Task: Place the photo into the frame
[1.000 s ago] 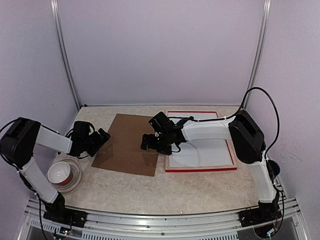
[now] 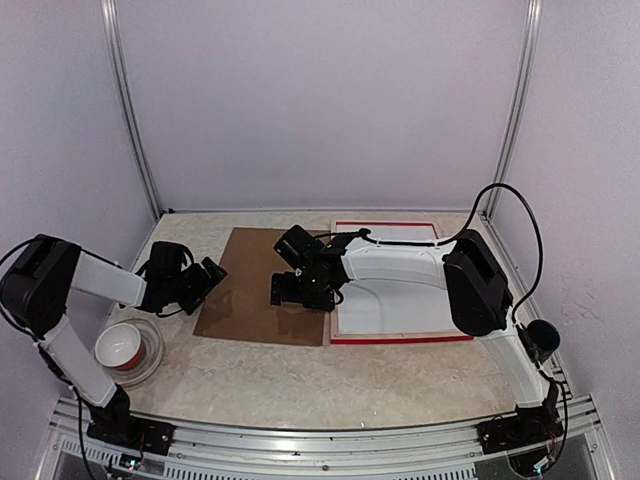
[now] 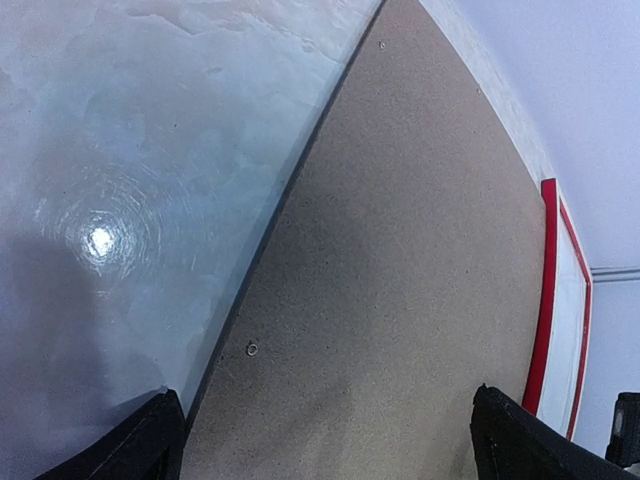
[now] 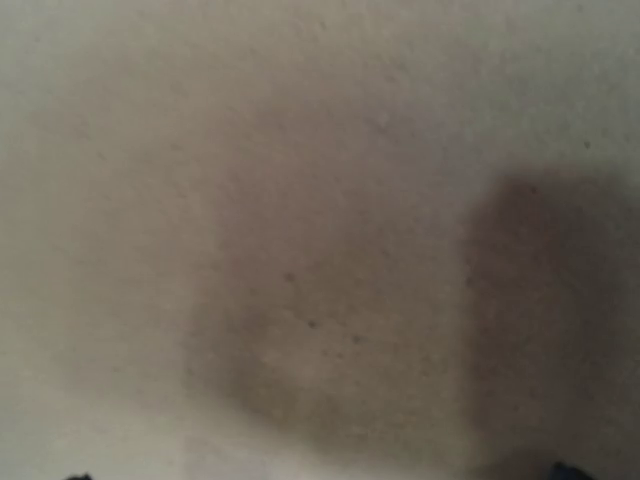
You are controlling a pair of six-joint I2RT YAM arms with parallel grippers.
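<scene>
A flat brown board point(image 2: 250, 300) lies on the table with its right edge close along the left side of the red-edged frame point(image 2: 400, 341). The frame's inside shows a plain white surface point(image 2: 400, 305); whether this is the photo, I cannot tell. At the board's left edge my left gripper point(image 2: 205, 285) stands open, and in the left wrist view its fingers point(image 3: 535, 440) spread over the board with nothing between them. Low over the board's right part is my right gripper point(image 2: 300, 295), open. Its wrist view is filled by a blurred brown surface point(image 4: 350, 250), with fingertips barely showing at the bottom edge.
A white bowl point(image 2: 119, 345) stands on a clear plate point(image 2: 150, 365) at the front left, below the left arm. Bare table point(image 2: 300, 385) runs along the front. My right forearm passes over the frame and hides part of it.
Over the last second the board has shifted right and turned to sit alongside the frame. My right gripper moved a little to the left over the board. The left gripper has moved slightly right.
</scene>
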